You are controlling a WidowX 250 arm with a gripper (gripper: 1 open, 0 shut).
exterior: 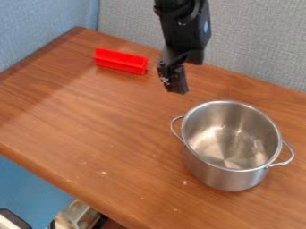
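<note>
A red bar-shaped block [121,61] lies at the back left of the wooden table. My black gripper [174,85] hangs above the table just right of the block, fingers pointing down and open, with nothing seen between them. A steel pot [232,161] with two side handles stands at the right, below and to the right of my gripper.
The wooden table [96,134] is otherwise bare across its left and middle. Padded grey and blue walls [260,36] border the back and left. At the lower left, beyond the table edge, is some metal hardware [78,217].
</note>
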